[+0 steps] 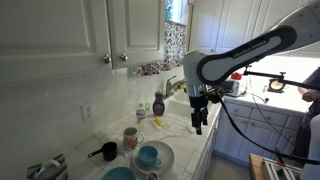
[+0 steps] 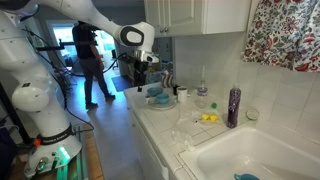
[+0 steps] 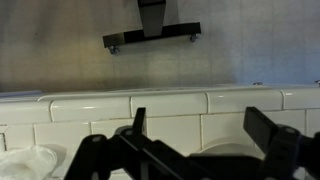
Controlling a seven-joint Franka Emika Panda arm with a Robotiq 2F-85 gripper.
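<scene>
Above the counter's front edge hangs my gripper, fingers pointing down and apart, with nothing between them. In the wrist view its two dark fingers stand wide of each other, over the tiled counter edge. On the counter, a blue bowl sits in a grey pan or plate, to the gripper's left in exterior view 1. Another blue bowl is cut off by the lower border. A mug and a small dark pot stand behind them.
Farther along the counter are a clear bottle, a dark tall bottle and yellow items. A crumpled clear plastic piece lies near the sink. Someone stands in the background.
</scene>
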